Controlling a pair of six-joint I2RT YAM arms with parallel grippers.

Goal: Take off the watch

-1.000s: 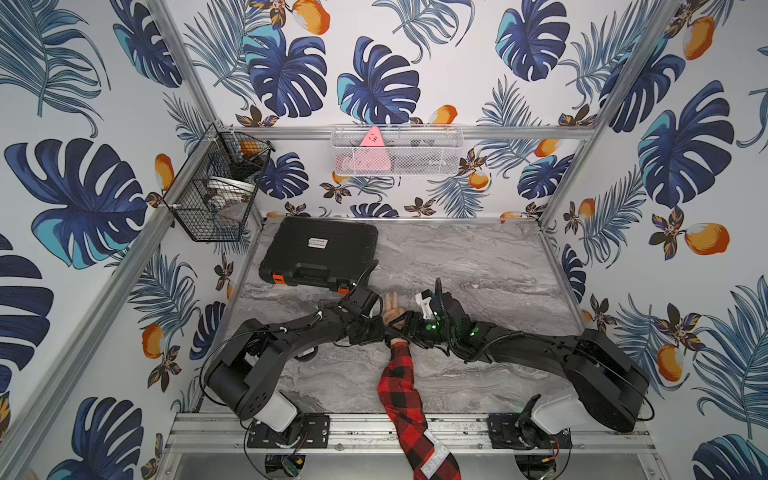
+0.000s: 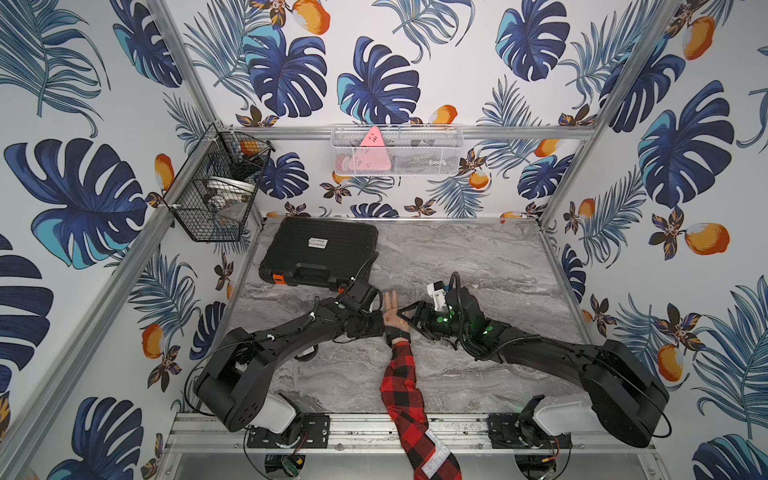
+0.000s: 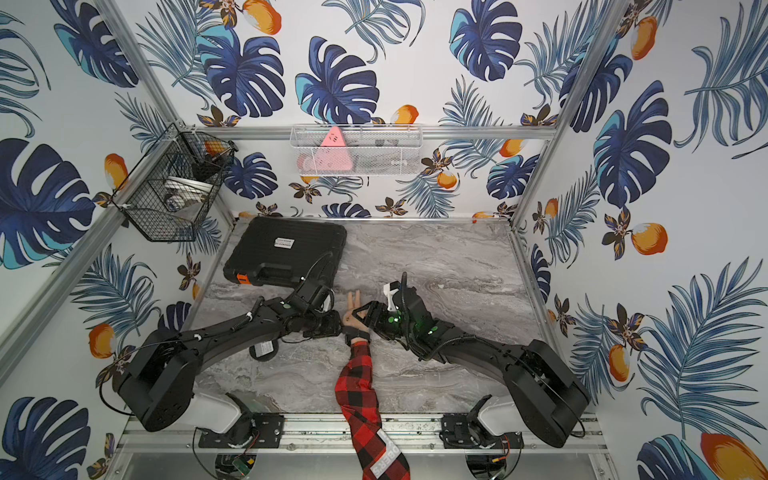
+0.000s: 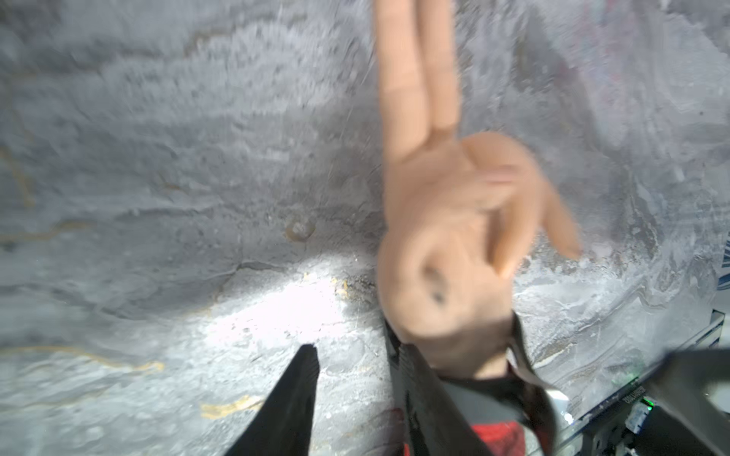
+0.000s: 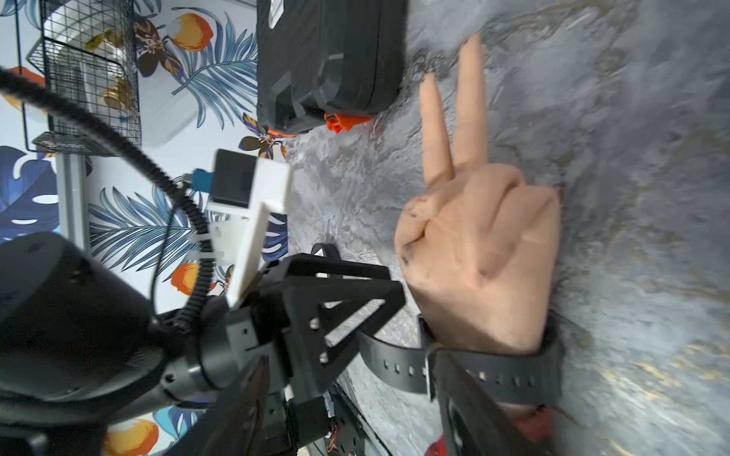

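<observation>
A black watch strap circles the wrist of a fake hand lying palm up, in a red plaid sleeve. In the right wrist view the strap's free end sticks out left, through a buckle, to the left gripper's tip. My left gripper stands left of the wrist, a gap between its fingers; bare table shows in that gap. Its right finger overlaps the strap's near side. My right gripper is open above the wrist's right side, fingers wide apart. The watch face is hidden.
A black case with orange latches lies at the back left. A dark round object sits under the left arm. Wire baskets hang on the walls. The table's back right is clear.
My right gripper has moved right and slightly back, away from the wrist. The left arm has shifted a little left and back. The hand and sleeve have moved slightly right.
</observation>
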